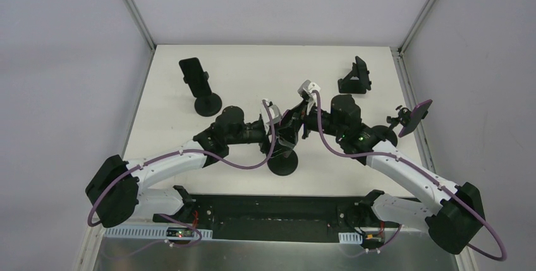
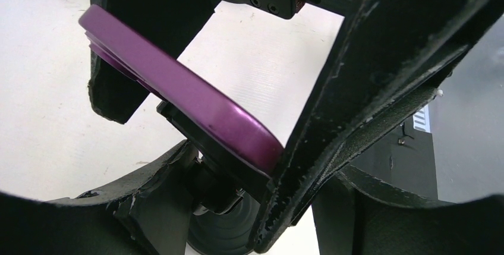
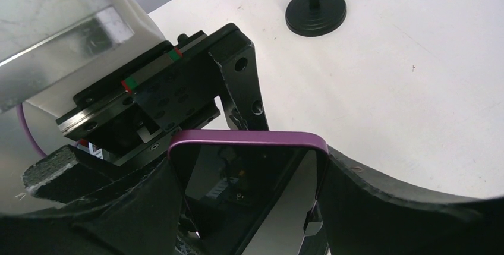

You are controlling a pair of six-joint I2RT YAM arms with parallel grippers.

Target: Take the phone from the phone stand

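Note:
A purple-framed phone [image 2: 178, 88] sits tilted at the middle front, over a black stand with a round base [image 1: 282, 166]. My left gripper [image 1: 275, 138] is low around the stand's head, below the phone; whether it grips is unclear. My right gripper [image 1: 292, 119] reaches over from the right, its fingers straddling the phone in the left wrist view, part open. In the right wrist view the phone's dark screen [image 3: 243, 189] and purple top edge fill the lower middle.
Other phones on stands stand at the back left [image 1: 194, 75] and far right [image 1: 414, 118]; a black stand [image 1: 354, 78] is at the back right. The table's front edge runs just below the centre stand. The back middle is clear.

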